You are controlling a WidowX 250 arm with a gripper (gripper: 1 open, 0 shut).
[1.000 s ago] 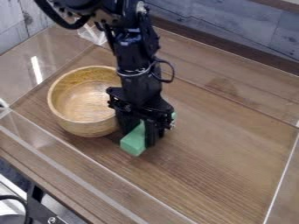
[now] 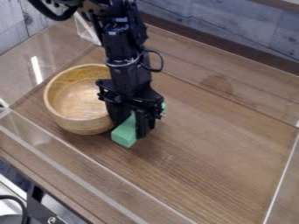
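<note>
The black robot arm reaches down from the top centre to its gripper [image 2: 131, 121], which is low over the table, right of a wooden bowl [image 2: 70, 92]. A green object [image 2: 126, 135] sits under and between the gripper's dark parts, partly hidden by them. Whether the fingers are closed on it is unclear.
The wooden tabletop [image 2: 216, 153] is clear to the right and in front. A small pale object lies at the back left near the table's edge. A cable and dark fitting are at the bottom left corner.
The gripper and the green object have shifted slightly up and to the left, toward the bowl.
</note>
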